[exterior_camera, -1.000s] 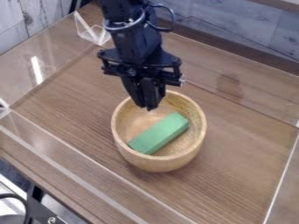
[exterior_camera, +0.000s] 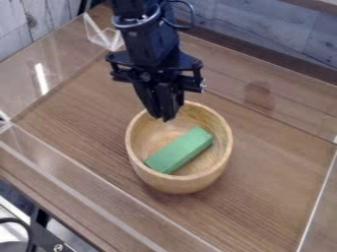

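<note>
A tan round bowl sits on the wooden table, holding a green rectangular block lying diagonally inside it. My dark gripper hangs over the back part of the bowl, above and behind the block. Whether its fingers are open or shut is hard to make out.
The wooden table has free room to the right, left and front of the bowl. A whitish clear item lies at the back left. Walls border the back and left. Dark cables show at the bottom left corner.
The arm has shifted very slightly left and up. The bowl and green block look almost unchanged.
</note>
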